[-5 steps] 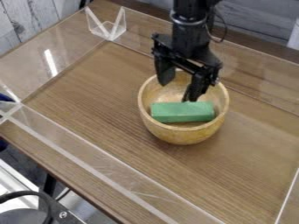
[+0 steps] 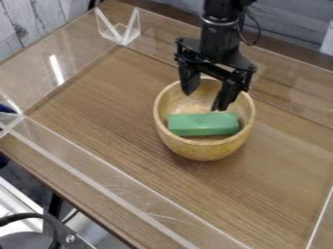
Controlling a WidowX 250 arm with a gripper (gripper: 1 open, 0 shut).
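Observation:
A round tan bowl (image 2: 201, 149) sits at the middle of the wooden table, holding a green block (image 2: 203, 124) in its front half. My black gripper (image 2: 208, 86) hangs over the back of the bowl from the top of the view. It is open, with its fingers spread to left and right above the inside of the bowl, behind the green block, and nothing shows between them.
The wooden table (image 2: 92, 117) is largely clear around the bowl. A small clear plastic object (image 2: 117, 27) stands at the back left. Black cables and equipment (image 2: 33, 233) lie at the lower left edge.
The gripper has shifted slightly and its fingers now hang a little differently over the bowl. The green block sits at much the same place, with small change in its apparent angle.

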